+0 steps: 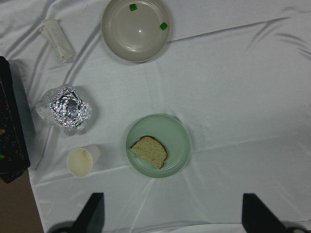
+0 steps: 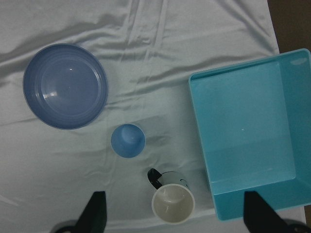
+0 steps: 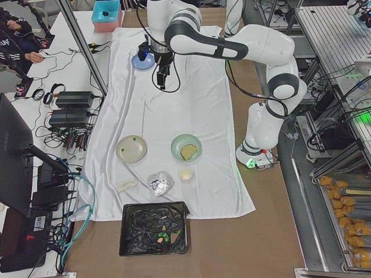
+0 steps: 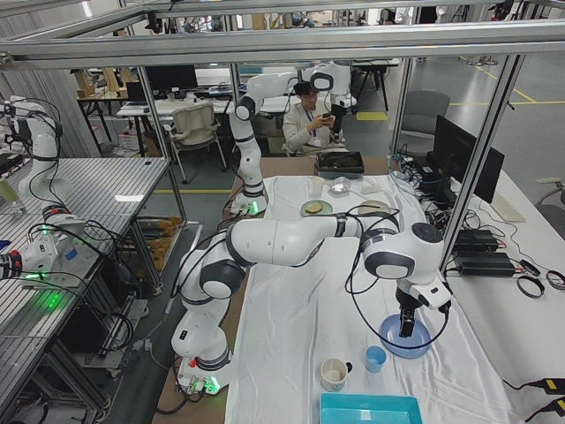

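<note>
My left gripper is open and empty, high over a green plate [image 1: 180, 143] with a bread slice [image 1: 149, 151], a cream cup [image 1: 80, 162], a foil-wrapped bundle [image 1: 65, 109] and a beige plate [image 1: 121, 43] with green bits. My right gripper also stands open and empty, above a blue plate [image 2: 65, 87], a blue cup [image 2: 128, 141], a mug [image 2: 172, 204] with a dark handle and a teal bin [image 2: 243, 126].
A black tray [image 3: 153, 243] with small items lies beyond one end of the white cloth. A pale roll [image 1: 57, 40] lies near the beige plate. The middle of the cloth is clear. Metal frame posts stand along the sides.
</note>
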